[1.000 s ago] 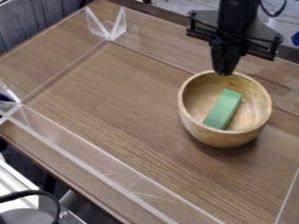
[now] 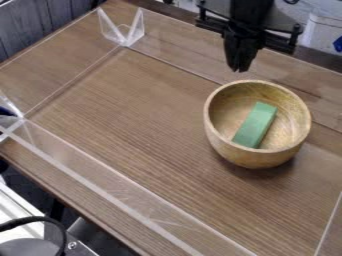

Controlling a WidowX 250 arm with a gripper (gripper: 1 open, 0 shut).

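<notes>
A black gripper (image 2: 241,64) hangs over the back right of the wooden table, just behind and above a round tan bowl (image 2: 227,147). Its fingertips are close together and look shut, with nothing visible between them. In the bowl lies a green rectangular block (image 2: 255,124), tilted lengthwise toward the front left.
Clear plastic edging (image 2: 112,182) runs along the table's left side, with a clear bracket (image 2: 123,30) at the back left. Dark parts and cables (image 2: 30,238) sit at the bottom left corner. The table's middle and front are bare.
The gripper has shifted slightly left and back, away from the bowl. The bowl and green block look unmoved.
</notes>
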